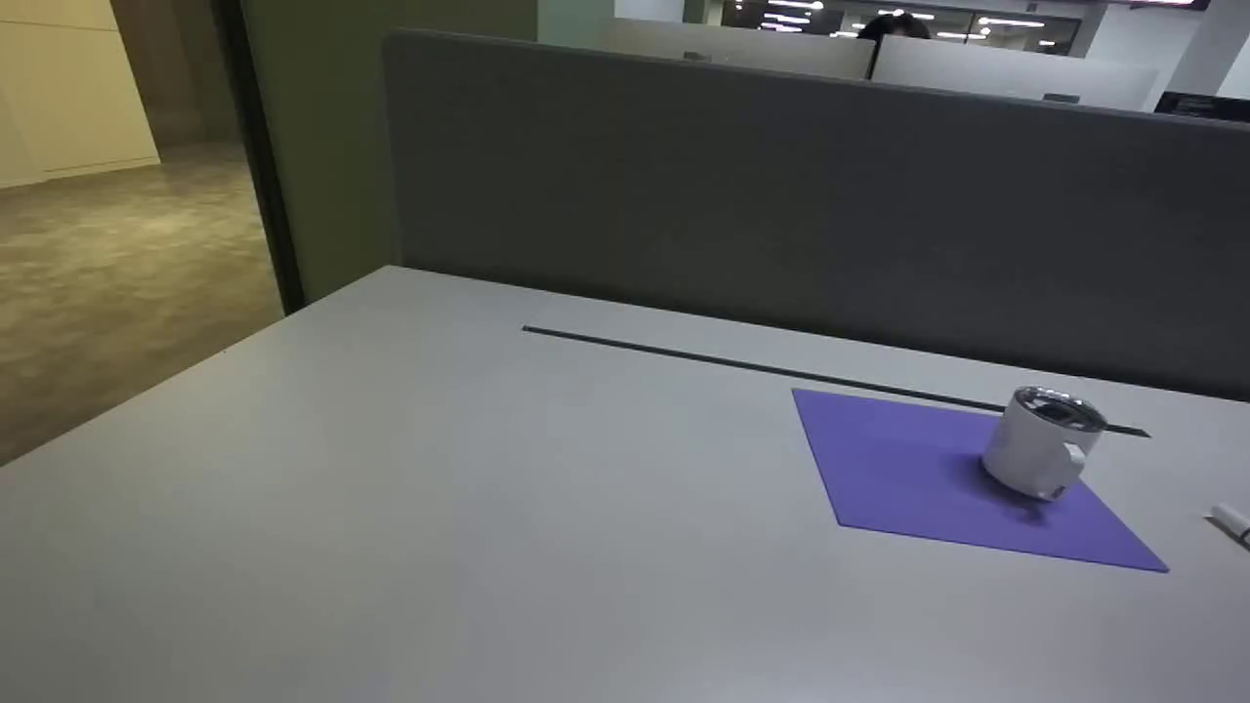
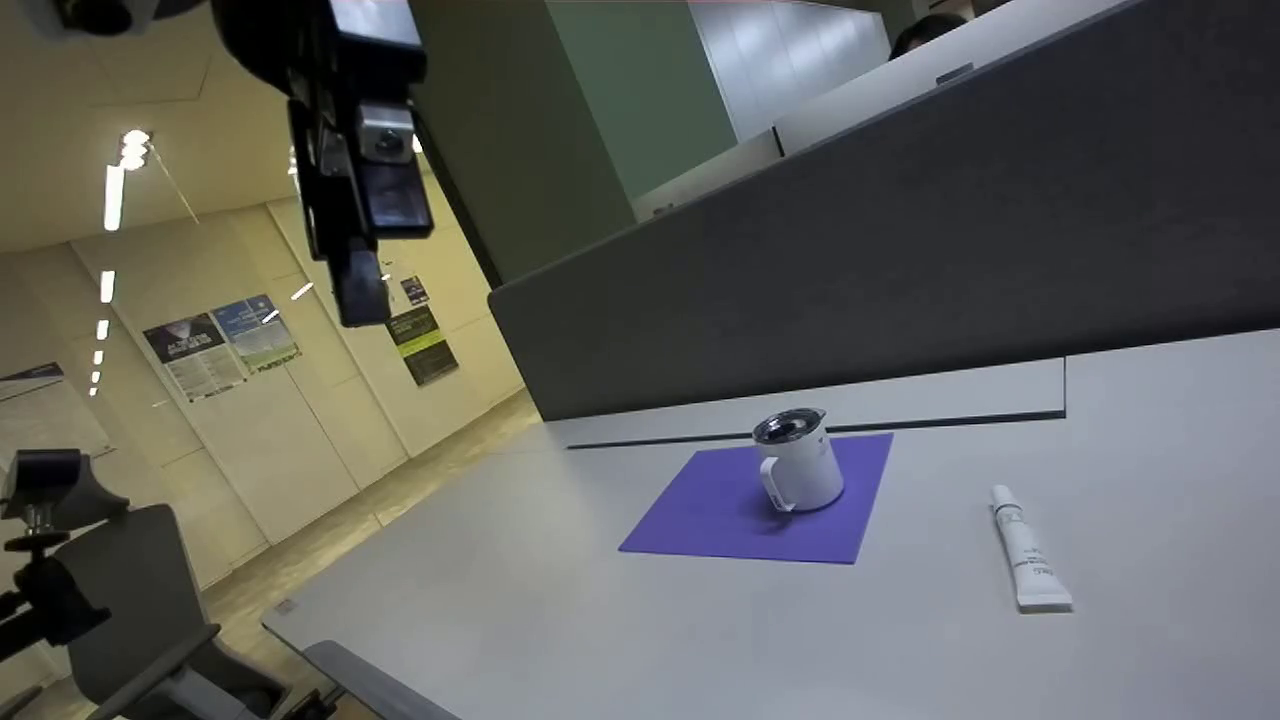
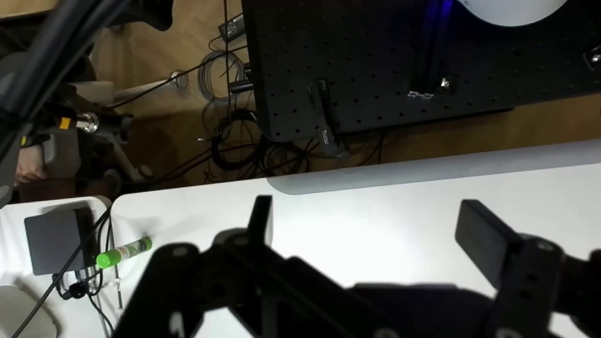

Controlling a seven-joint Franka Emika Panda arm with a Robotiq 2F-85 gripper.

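Note:
A white mug with a clear-and-dark lid stands upright on a purple mat. In exterior view 2 the same mug has its handle toward the camera's left, on the mat. To its right a white tube lies flat on the bare table; only the end of this tube shows in exterior view 1. High above the table at upper left hangs my gripper, far from the mug. Seen from the wrist, my gripper has its fingers wide apart, with only white tabletop behind the gap.
A grey partition borders the table's back. A green-capped tube and a dark box with cables sit by the table's corner in the wrist view. The table's left half is clear.

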